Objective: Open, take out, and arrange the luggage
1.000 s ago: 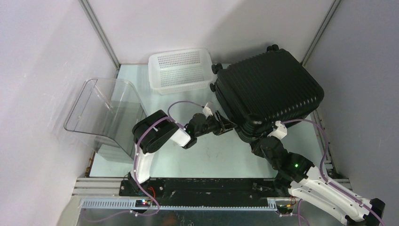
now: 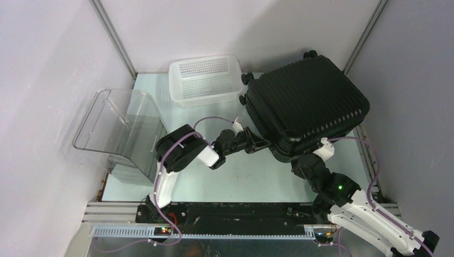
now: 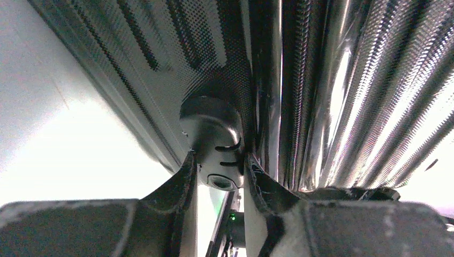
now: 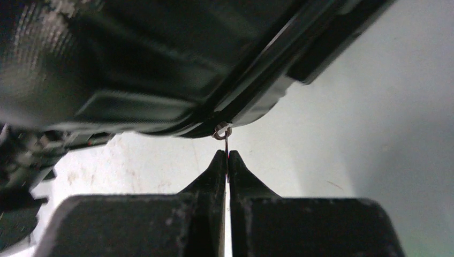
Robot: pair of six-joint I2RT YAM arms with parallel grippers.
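The black ribbed suitcase (image 2: 308, 96) lies shut and slanted at the back right of the table. At its near-left corner my left gripper stands part open, with a glossy black corner piece (image 3: 213, 128) of the suitcase showing ahead of and between its fingers; contact is unclear. My right gripper is shut by the suitcase's near edge. A thin strip, the zipper pull (image 4: 226, 140), runs from a small metal ring (image 4: 221, 130) on the seam into the line between its fingertips. How far the zipper is open cannot be made out.
A white perforated basket (image 2: 235, 80) sits at the back, left of the suitcase wheels (image 2: 247, 78). The clear plastic bin (image 2: 85, 126) stands at the left. Bare table (image 2: 243, 184) shows in front, between the arms.
My right gripper has shifted a little to the right along the suitcase's near edge. The left arm's elbow has swung slightly right, its gripper still by the corner. The suitcase looks almost unmoved.
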